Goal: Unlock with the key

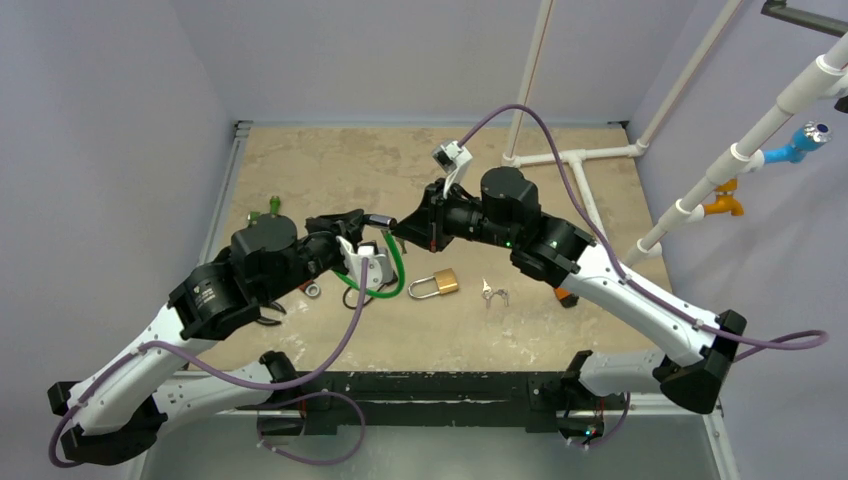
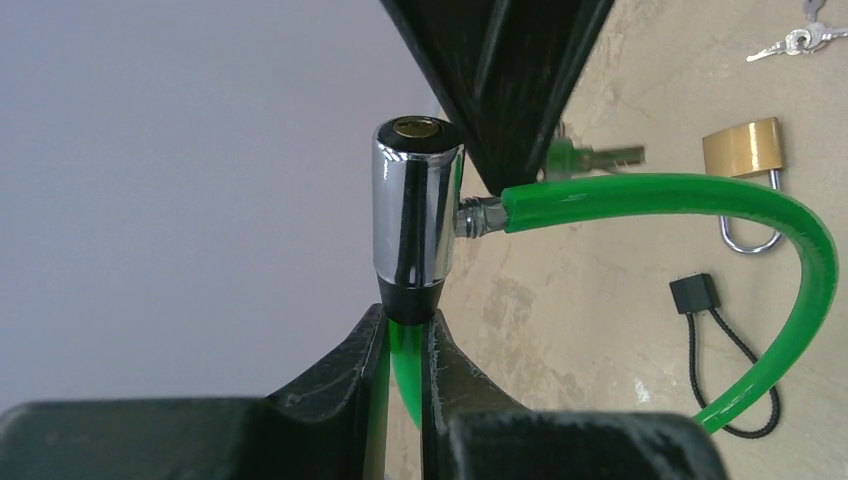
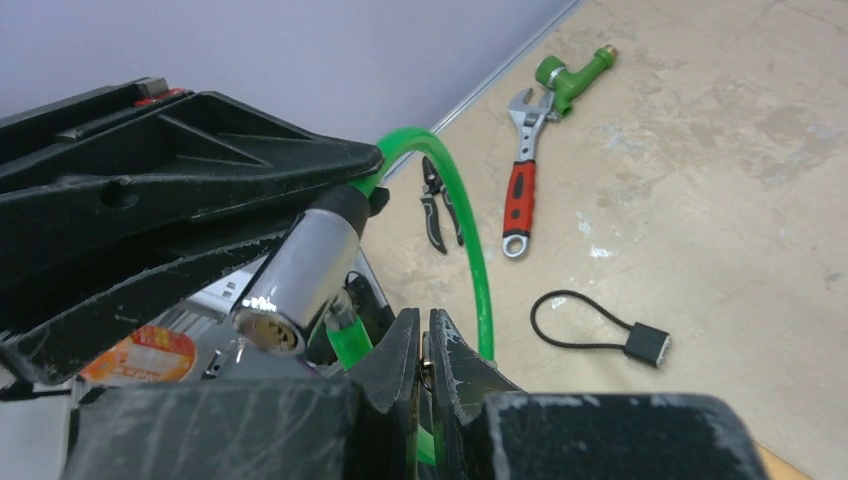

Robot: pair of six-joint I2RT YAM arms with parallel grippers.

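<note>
A chrome lock cylinder (image 2: 415, 220) with a green cable (image 2: 680, 195) stands above my left gripper, which is shut on the lock's black end. The cylinder's brass keyway (image 3: 268, 330) shows in the right wrist view, to the left of my right gripper. That gripper is shut; a small brass piece shows between its fingertips, probably part of a key, mostly hidden. In the top view the two grippers face each other over the left middle of the board, with the lock (image 1: 380, 221) between them.
A brass padlock (image 1: 446, 280), small keys (image 1: 495, 297), a black cable lock (image 3: 645, 343), an adjustable wrench (image 3: 520, 195), snips (image 3: 432, 215) and a green fitting (image 3: 575, 80) lie on the board (image 1: 440, 330). White pipes (image 1: 590, 200) line the right side.
</note>
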